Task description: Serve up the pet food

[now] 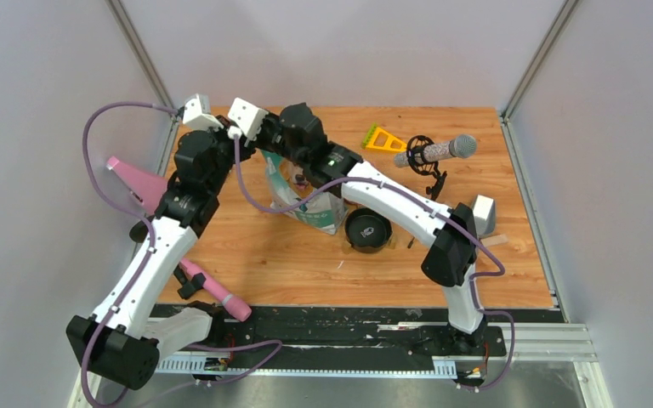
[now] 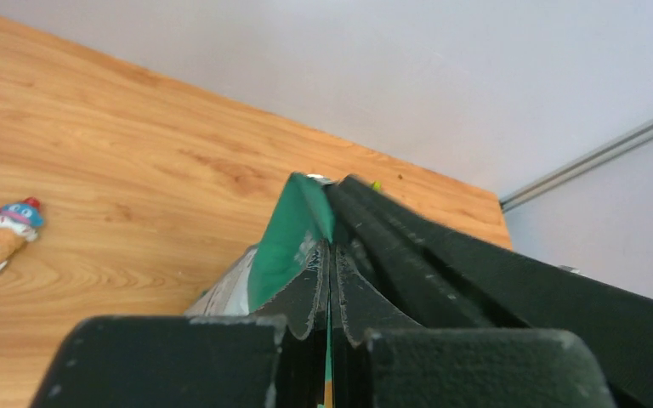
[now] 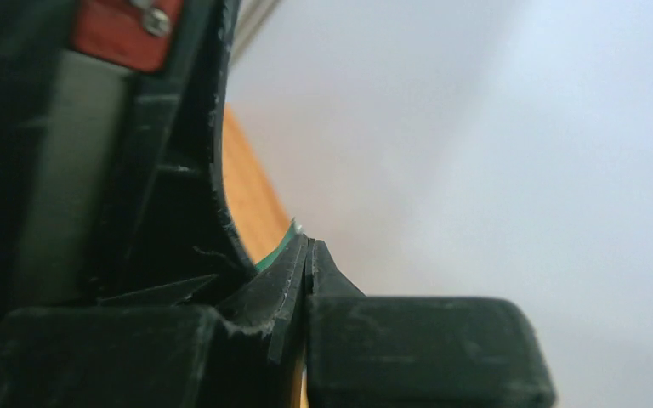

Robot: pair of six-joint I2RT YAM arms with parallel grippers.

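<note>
The pet food bag (image 1: 306, 212), white and teal, stands at the table's middle, mostly hidden under both arms in the top view. Its teal top (image 2: 285, 238) rises at the fingertips of my left gripper, which is shut; whether bag film lies between the tips is unclear. My right gripper is shut too, close beside the left one, with a sliver of teal (image 3: 276, 251) behind its tips. A black bowl (image 1: 367, 229) sits to the right of the bag.
A yellow tool (image 1: 384, 140), a microphone on a stand (image 1: 451, 149) and a grey object (image 1: 485, 217) occupy the right. A pink funnel-like piece (image 1: 144, 183) and pink cylinder (image 1: 229, 297) lie left. A small figurine (image 2: 4, 234) rests on the wood.
</note>
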